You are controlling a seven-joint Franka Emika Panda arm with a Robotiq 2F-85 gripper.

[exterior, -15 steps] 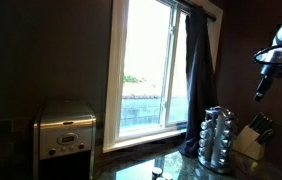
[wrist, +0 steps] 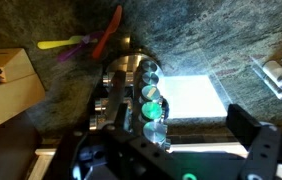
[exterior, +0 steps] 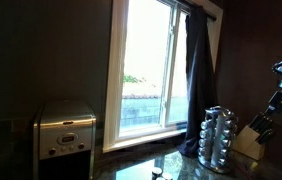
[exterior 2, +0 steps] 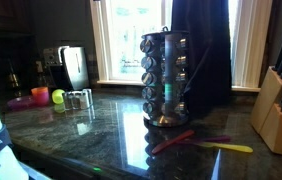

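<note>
In the wrist view my gripper is open, its dark fingers spread wide to either side with nothing held between them. Below it, seen from above, is the spice rack [wrist: 149, 108] with its several jars. Exterior view 2 shows that rack [exterior 2: 166, 85] upright on the dark counter. Red [exterior 2: 173, 141], purple [exterior 2: 209, 138] and yellow [exterior 2: 227, 147] utensils, apparently knives, lie beside it. From the right in exterior view 1, my gripper [exterior: 257, 130] hangs near the rack [exterior: 216, 140]; the fingertips are hard to make out there.
A wooden knife block [exterior 2: 279, 115] stands right of the rack. Small jars [exterior 2: 78, 99], a yellow-green item [exterior 2: 58, 103], a pink cup [exterior 2: 41, 97] and a toaster-like appliance [exterior 2: 73, 66] are at the left. Open counter [exterior 2: 101, 140] lies in front.
My gripper has come down and slightly right, from high at the right to just above the knife block in exterior view 1. My gripper is lower now than it was about a second ago. The rack has stayed put.
</note>
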